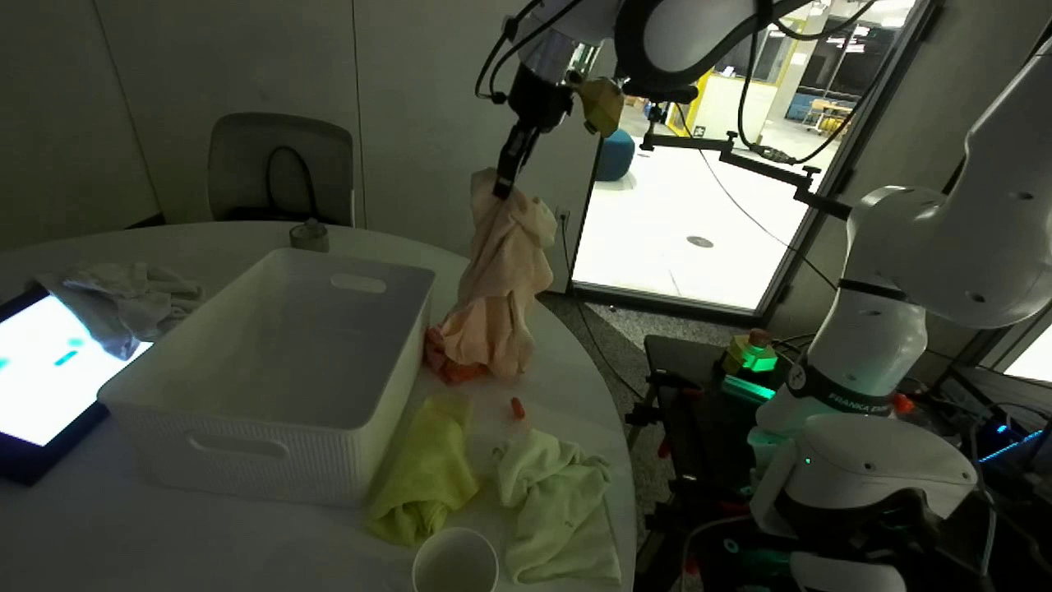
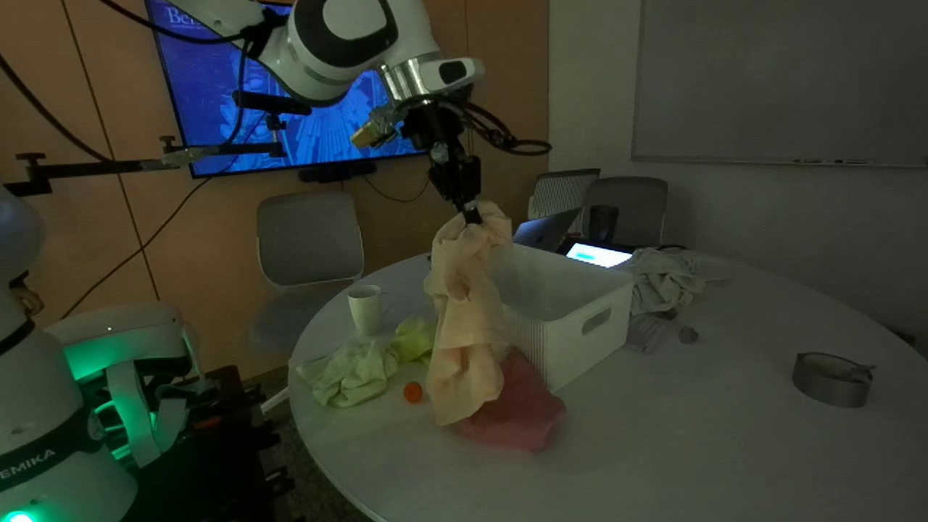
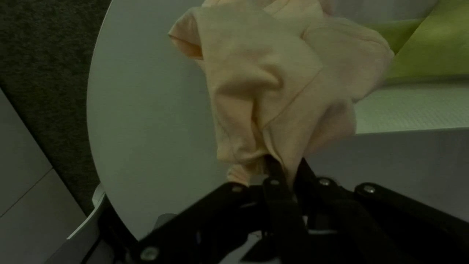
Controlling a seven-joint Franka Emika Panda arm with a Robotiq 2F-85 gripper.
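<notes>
A peach cloth (image 1: pixel 505 266) hangs in folds from my gripper (image 1: pixel 505 187), whose fingers are shut on its upper end. In exterior view 2 the same cloth (image 2: pixel 465 322) dangles in front of the white bin (image 2: pixel 574 344), its lower end near the table. The wrist view shows the cloth (image 3: pixel 268 88) pinched at the fingertips (image 3: pixel 273 166) and spreading out beyond them. Behind and under it on the table lies a red cloth (image 2: pixel 522 404). The bin's inside looks empty in exterior view 1.
A yellow-green cloth (image 1: pixel 429 469), a pale green cloth (image 1: pixel 557 503), a white cup (image 1: pixel 455 562) and a small orange object (image 2: pixel 413 391) lie beside the bin. Across from them are a grey cloth (image 2: pixel 665 278) and a lit tablet (image 1: pixel 49 370). Bare table (image 2: pixel 739 417) shows at exterior view 2's right.
</notes>
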